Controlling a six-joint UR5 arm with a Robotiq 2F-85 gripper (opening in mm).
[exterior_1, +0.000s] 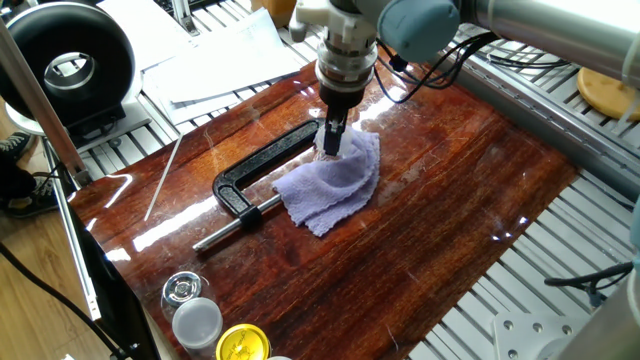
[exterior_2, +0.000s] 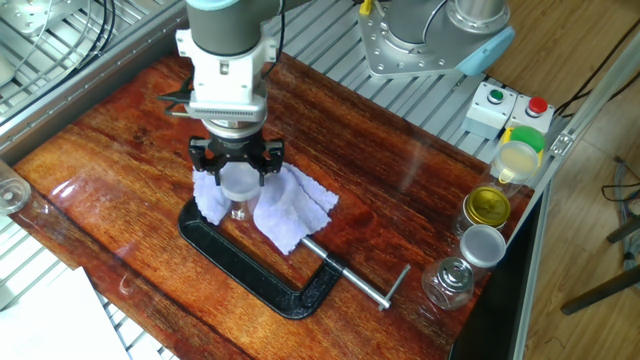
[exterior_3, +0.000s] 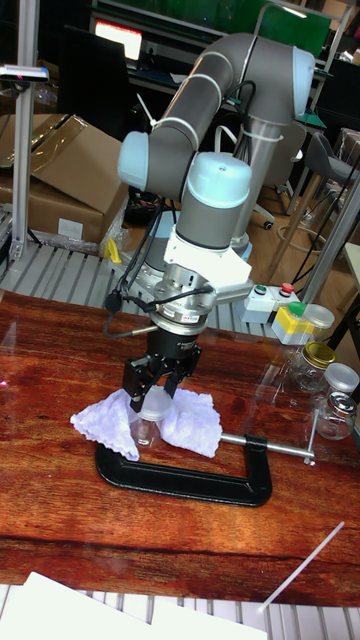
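Note:
A clear jar with a whitish lid (exterior_2: 240, 181) stands upright on the table, between the two sides of a lavender cloth (exterior_2: 292, 207). My gripper (exterior_2: 238, 165) points down over this jar, its fingers (exterior_3: 134, 386) spread apart on either side of the lid. The fingers look open; whether a finger touches the lid cannot be made out. In exterior view 1 the jar is mostly hidden behind the fingers and the cloth (exterior_1: 333, 190).
A black C-clamp (exterior_2: 235, 262) lies right beside the jar and cloth, its screw partly under the cloth. Several lidded jars, one with a gold lid (exterior_2: 488, 206), stand along one table edge. Much of the wooden table (exterior_1: 440, 210) is clear.

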